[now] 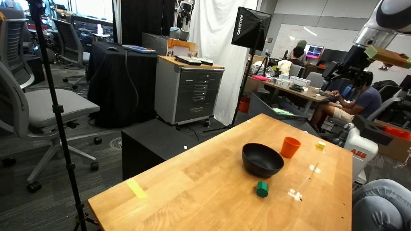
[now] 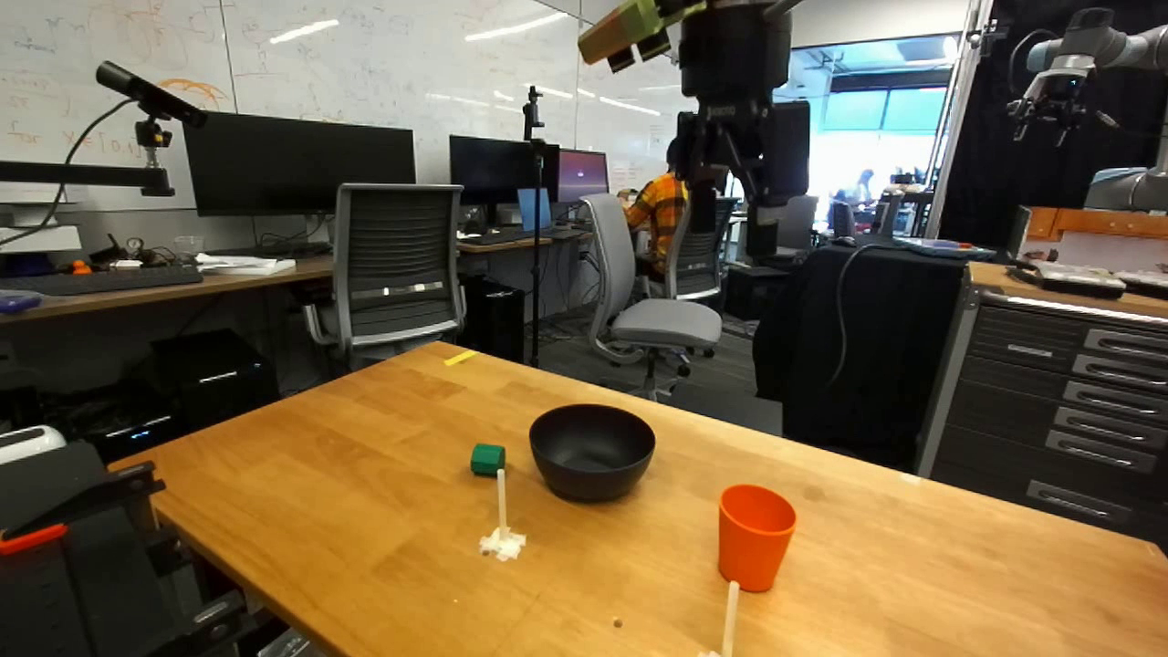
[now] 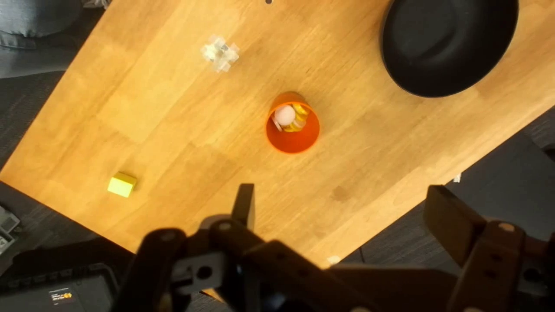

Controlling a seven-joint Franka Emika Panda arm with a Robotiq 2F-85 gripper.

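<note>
My gripper is open high above the table, its two fingers wide apart and nothing between them. In exterior view 2 the gripper (image 2: 739, 213) hangs in the air behind the table's objects. An orange cup (image 3: 292, 141) stands upright on the table; pale and yellow items (image 3: 296, 118) lie inside it, too small to name. A black bowl (image 1: 262, 158) sits beside the cup and looks empty from above in the wrist view. A green block (image 1: 262, 189) rests close to the bowl. Off toward the table corner lies a small yellow block (image 3: 122, 184).
Two thin white sticks (image 2: 501, 502) rise from taped spots on the wooden table (image 2: 361, 482). Yellow tape (image 1: 136, 188) marks the far end, where the surface is clear. A person's knee (image 1: 379, 204) is near one edge.
</note>
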